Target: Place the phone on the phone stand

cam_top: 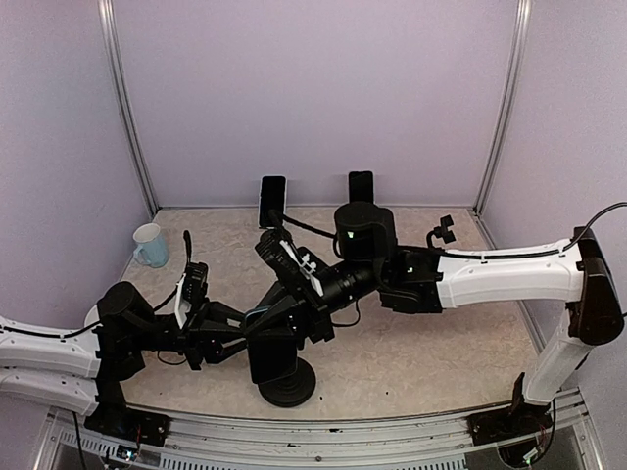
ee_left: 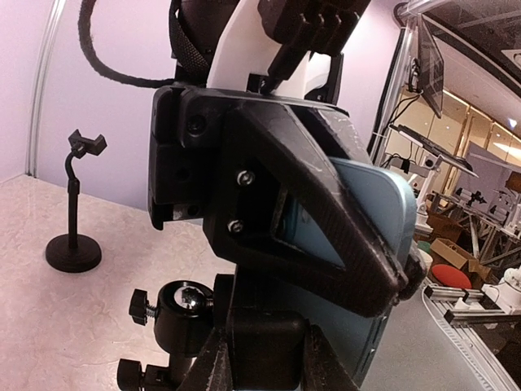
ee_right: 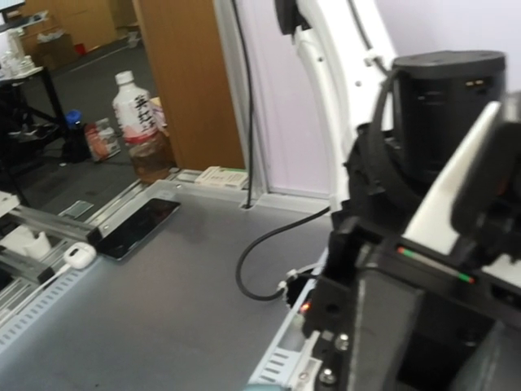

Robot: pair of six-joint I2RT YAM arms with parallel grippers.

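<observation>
In the top view, a dark phone point(cam_top: 271, 357) stands over the round base point(cam_top: 287, 391) of a stand at the front middle. My right gripper point(cam_top: 274, 323) is shut on the phone's upper part from above. My left gripper point(cam_top: 235, 343) comes in low from the left, shut at the stand, mostly hidden; what exactly it grips is hard to tell. In the left wrist view the phone's light-blue side point(ee_left: 370, 208) shows within my right gripper, beside the stand's black clamp knob point(ee_left: 186, 297). The right wrist view does not show the phone clearly.
Two dark phones point(cam_top: 271, 201) stand at the back; another stand point(ee_left: 73, 252) is at the back right. A blue mug point(cam_top: 150, 245) sits at the left. Table space is clear at the front right.
</observation>
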